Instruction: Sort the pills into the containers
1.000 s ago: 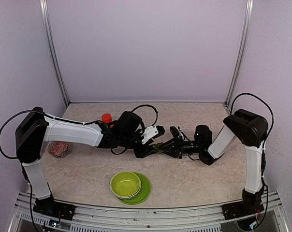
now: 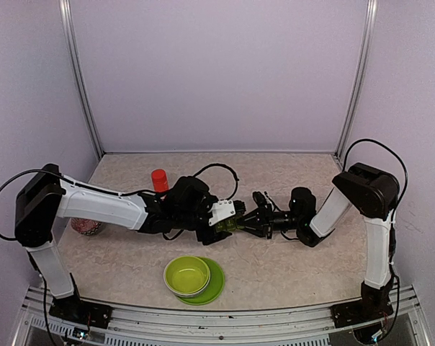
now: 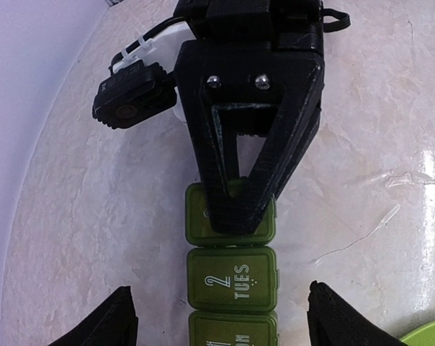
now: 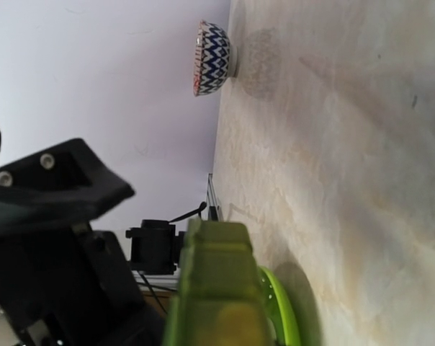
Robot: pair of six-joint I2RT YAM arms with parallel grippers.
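A green pill organizer (image 3: 232, 277) with lids marked TUES and a partly visible MON below is held by my right gripper (image 2: 244, 222), shut on one end compartment, as the left wrist view shows. My left gripper is open around the lower compartments, its fingertips apart from the box on either side. In the right wrist view the organizer (image 4: 214, 274) runs away from the camera, blurred, with the black left gripper beside it. The lids in the left wrist view are closed. No loose pills can be made out.
A green bowl (image 2: 186, 272) on a green plate (image 2: 212, 292) sits at the front centre. A red container (image 2: 159, 180) stands at back left. A patterned bowl (image 4: 210, 59) is at the left, partly behind the left arm. The right and front-right table is clear.
My left arm has shifted slightly, its wrist moving down in the top view around the organizer. The right arm and the organizer look almost unmoved.
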